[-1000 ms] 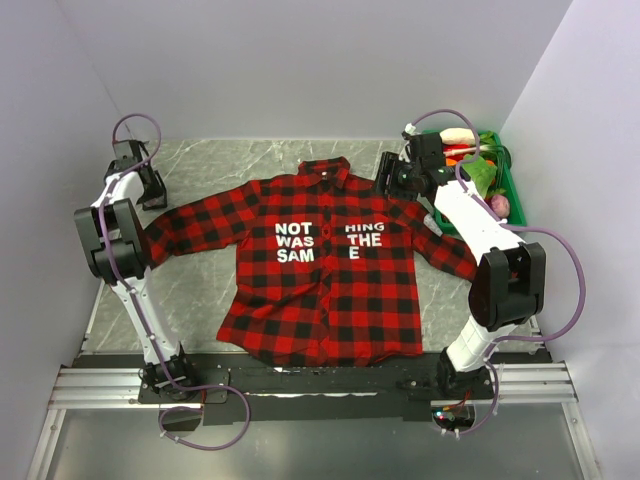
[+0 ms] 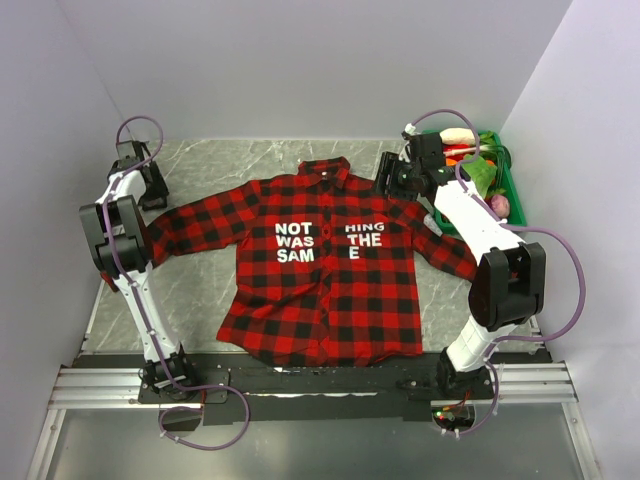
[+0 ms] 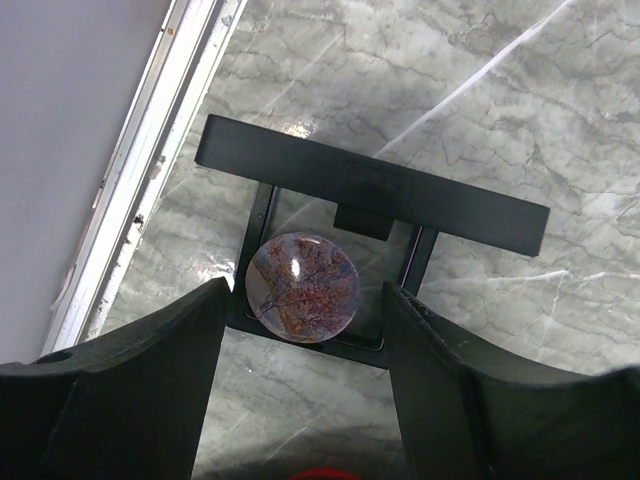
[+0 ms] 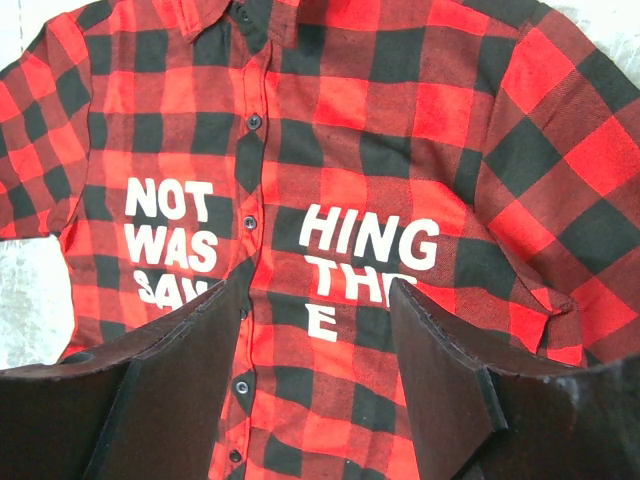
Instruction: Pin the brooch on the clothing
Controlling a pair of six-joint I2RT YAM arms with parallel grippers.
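A red and black plaid shirt (image 2: 320,300) lies spread on the marble table, white lettering on its chest. In the left wrist view a round brooch (image 3: 302,285) with a picture face rests in a black open holder (image 3: 370,190) at the table's far left. My left gripper is open above it, fingertips on either side of the brooch. My right gripper is apart at the fingers over the shirt's right chest, with only shirt seen beneath.
A green basket (image 2: 512,205) of vegetables stands at the back right, beside my right arm. Walls bound the table (image 2: 200,300) at the sides and back. Bare marble shows behind the shirt and below its left sleeve.
My left arm has shifted slightly at the far left, around the holder. The shirt and my right arm show no visible change.
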